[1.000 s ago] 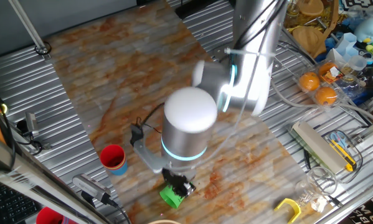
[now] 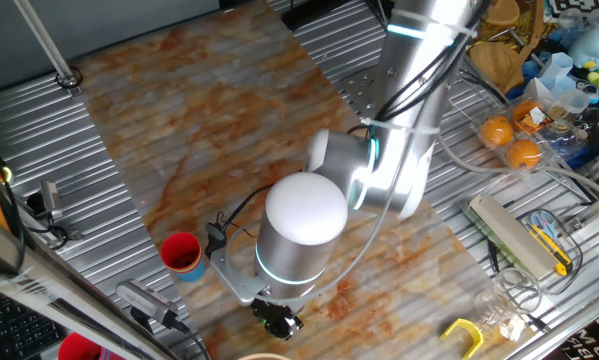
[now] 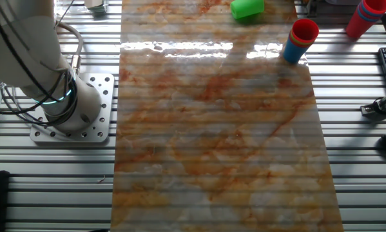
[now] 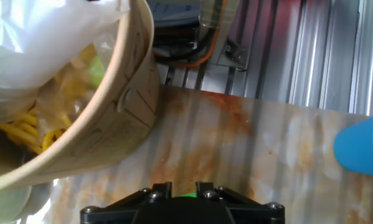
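My gripper (image 2: 279, 320) is low over the near part of the marbled board in exterior view 1, below the silver wrist. In the wrist view the black gripper shows at the bottom edge, with a small gap between its tips. A sliver of green cup (image 4: 188, 195) appears in that gap; whether the fingers touch it is hidden. Exterior view 2 has the green cup (image 3: 247, 8) lying on its side at the board's far edge. A stack of cups, red inside and blue outside (image 2: 183, 256), stands upright to the left of the gripper.
A paper bowl (image 4: 131, 106) holding yellow food and plastic wrap stands close by in the wrist view. More red cups (image 3: 366, 18) are off the board. A yellow object (image 2: 463, 336) lies at the board's right edge. Most of the board (image 3: 212, 142) is bare.
My gripper has moved slightly toward the bottom of exterior view 1. The green cup, visible beneath it a second ago, is now hidden there.
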